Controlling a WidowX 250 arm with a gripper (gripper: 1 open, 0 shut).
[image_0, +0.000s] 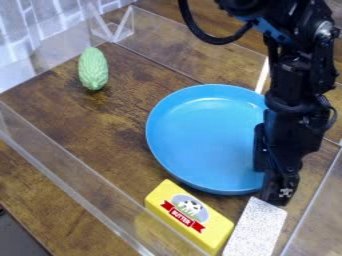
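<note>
My black gripper reaches down on the right, low over the right rim of a blue plate. Its dark fingers overlap one another in this view, and I cannot make out anything between them. Just below the fingertips lies a white speckled block. A yellow butter box with a cow picture lies below the plate, left of the white block.
A green cabbage-like toy stands on the wooden table at the upper left. Clear plastic walls run along the lower left and right. The table left of the plate is mostly free.
</note>
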